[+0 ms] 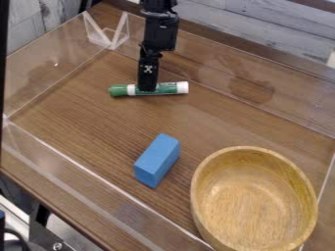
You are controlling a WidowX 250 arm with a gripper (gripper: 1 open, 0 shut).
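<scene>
My black gripper [148, 78] reaches down from the back of the table onto a green and white cylindrical object [169, 88], which lies flat on the wooden tabletop. The fingertips are at the object's middle. Whether they are open or closed around it is too small to tell.
A blue block [157, 160] lies in the front middle, left of a large round wooden bowl [254, 221]. A clear plastic item [105, 31] is at the back left. The left and back right parts of the tabletop [66, 127] are mostly bare.
</scene>
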